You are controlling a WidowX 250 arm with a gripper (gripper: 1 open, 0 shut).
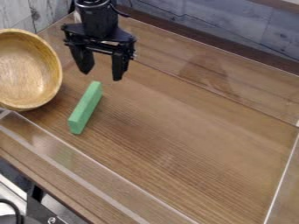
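My black gripper point(100, 59) hangs over the upper left of the wooden surface, its two fingers spread wide and open with nothing visible between them. A green bar point(86, 107) lies on the wood below the gripper, apart from it, angled from upper right to lower left. A light wooden bowl point(26, 70) sits at the left edge, partly out of frame, to the left of the bar.
The wooden surface point(193, 131) is clear across the middle and right. It has raised edges at the back and right. Dark cables or parts lie beyond its lower left edge.
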